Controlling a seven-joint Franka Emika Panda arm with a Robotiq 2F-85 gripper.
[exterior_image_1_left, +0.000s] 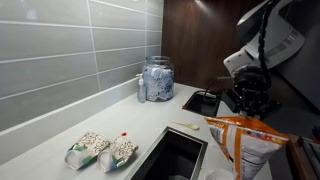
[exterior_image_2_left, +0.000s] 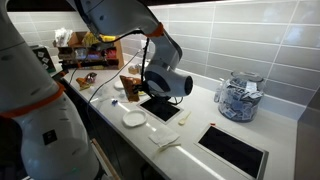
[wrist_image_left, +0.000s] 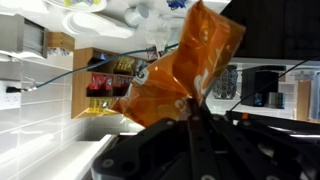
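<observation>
An orange-and-white bag (exterior_image_1_left: 245, 145) hangs from my gripper (exterior_image_1_left: 252, 108) in exterior view 1, low on the right side and close to the counter. My gripper is shut on the bag's thin edge in the wrist view. There the orange bag (wrist_image_left: 190, 65) spreads out beyond the fingers and covers the middle of the picture. What is inside the bag cannot be seen.
A white bowl (exterior_image_1_left: 218, 174) is partly in view below the bag. Left of it is a dark sink basin (exterior_image_1_left: 170, 158), with two patterned cartons (exterior_image_1_left: 88, 150) beyond. A large patterned jar (exterior_image_1_left: 158, 78) stands at the back. Plates (exterior_image_2_left: 133, 118) lie near the arm.
</observation>
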